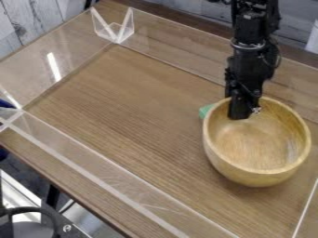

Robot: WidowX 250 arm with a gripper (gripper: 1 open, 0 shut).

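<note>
A large light-wood bowl [255, 149] sits on the right part of the wooden table. My black gripper [239, 106] reaches down from the top right and is shut on the bowl's far rim. A small green object [206, 111] lies just left of the bowl, partly hidden behind it.
A clear V-shaped piece [113, 26] sits at the back left near the table's edge. The middle and left of the tabletop are otherwise bare. Dark cables and equipment [32, 223] lie beyond the lower-left edge.
</note>
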